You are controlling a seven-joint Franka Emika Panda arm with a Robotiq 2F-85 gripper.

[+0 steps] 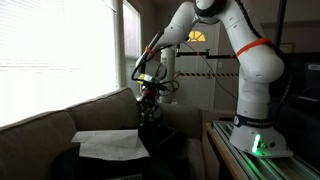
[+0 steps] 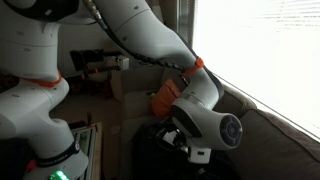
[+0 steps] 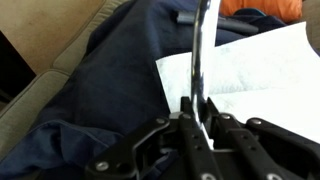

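Observation:
A long, shiny metallic object (image 3: 205, 50) rises from between the fingertips of my gripper, which is shut on its lower end. Its exact kind is unclear, and its top runs out of the wrist view. Beyond it lies a white sheet (image 3: 245, 75), paper or thin cloth, over dark blue fabric (image 3: 120, 75). In exterior view 1 my gripper (image 1: 150, 101) hangs over the far part of the couch, beyond the white sheet (image 1: 110, 145); what it holds is too dark to make out there. My gripper shows dark against the dark fabric in exterior view 2.
A dark rod-like item (image 3: 215, 22) rests on the blue fabric by the sheet. Something orange (image 3: 270, 8) shows at the top. The couch backrest (image 1: 40, 140) runs along the window side, and a table edge (image 1: 235, 150) borders the arm's base.

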